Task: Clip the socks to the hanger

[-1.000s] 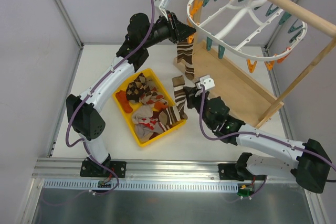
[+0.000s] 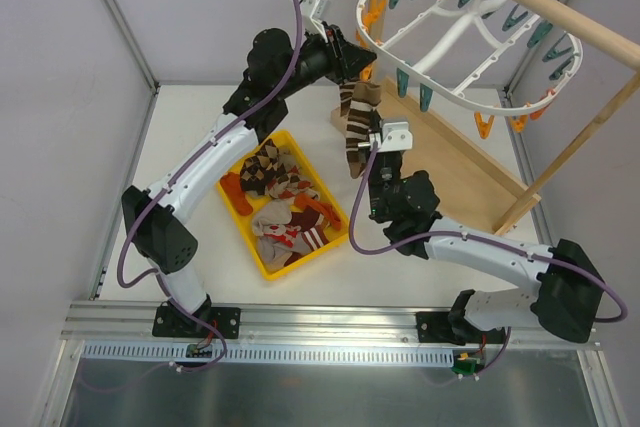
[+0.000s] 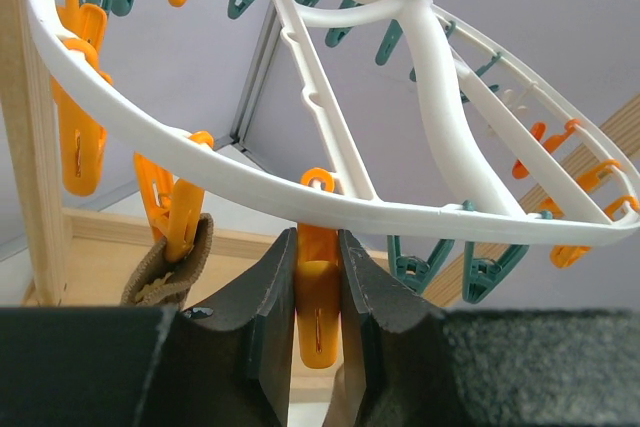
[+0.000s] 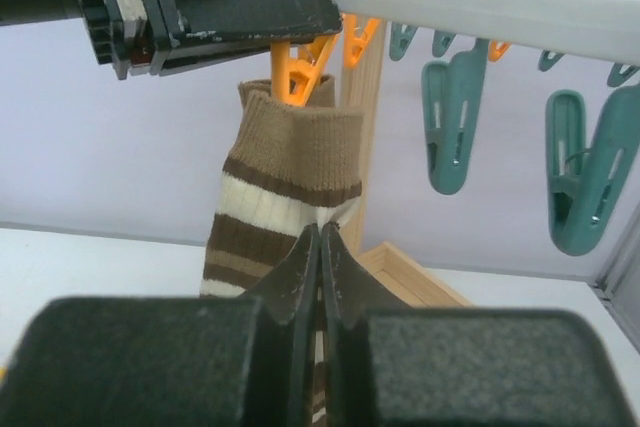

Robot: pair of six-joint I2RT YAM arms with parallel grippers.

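My left gripper is shut on an orange clip (image 3: 318, 322) hanging from the white hanger ring (image 3: 230, 182). In the right wrist view, that clip (image 4: 290, 75) reaches down to the top edge of a brown-and-cream striped sock (image 4: 265, 209). My right gripper is shut on this sock, pinching it below its top edge and holding it upright under the clip. Whether the sock lies between the clip's jaws I cannot tell. A second sock hangs from a neighbouring orange clip, mostly hidden behind the first in the right wrist view.
A yellow bin (image 2: 228, 215) with several loose socks stands left of centre. Green clips (image 4: 455, 117) hang to the right along the ring. A wooden frame (image 2: 560, 157) carries the hanger over the right side. The white table front is bare.
My right gripper has lifted the striped sock from beside the bin up to the clip, in front of the hanging sock. The left gripper has barely moved.
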